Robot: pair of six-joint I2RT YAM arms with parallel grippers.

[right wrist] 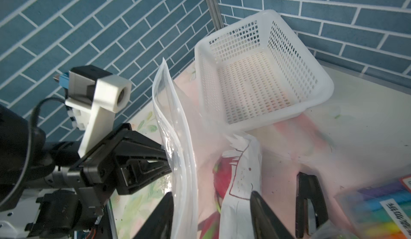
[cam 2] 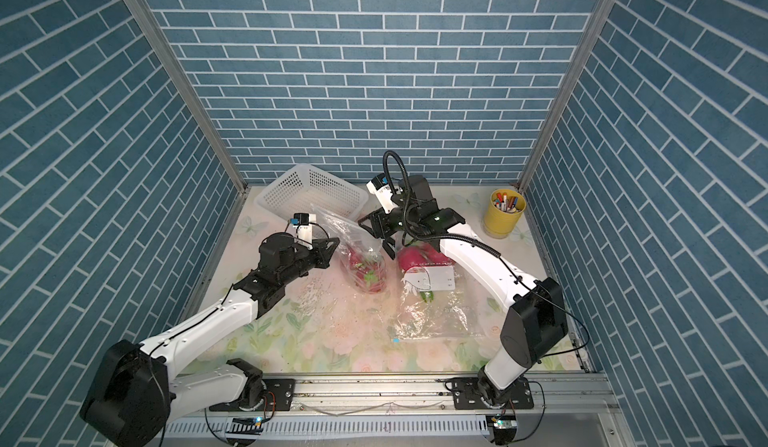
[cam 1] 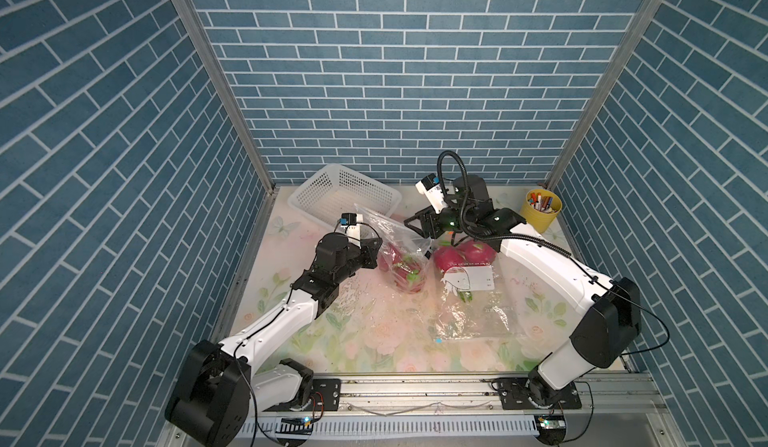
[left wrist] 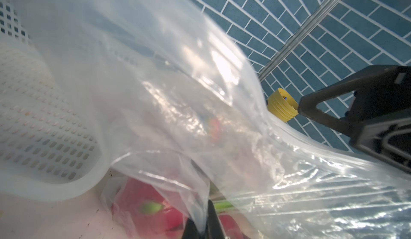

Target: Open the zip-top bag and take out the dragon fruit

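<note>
A clear zip top bag (cam 1: 392, 235) stands pulled upright in the middle, with red and green dragon fruit (cam 1: 409, 273) in its lower part. At its left side, my left gripper (cam 1: 377, 248) is shut on the bag's plastic, which runs between the fingertips. My right gripper is part open at the bag's other side. Its two fingers (right wrist: 157, 217) are apart, with the bag's mouth edge (right wrist: 188, 166) and a printed label (right wrist: 244, 196) showing between and beyond them. Whether plastic touches the right fingers, I cannot tell.
The white basket (right wrist: 265, 110) is behind the bag at the left. A second clear bag (cam 1: 472, 323) with red fruit and a white card (cam 1: 473, 277) lies partly under my right arm. A yellow pen cup (cam 1: 544, 211) stands back right. Front-left table is clear.
</note>
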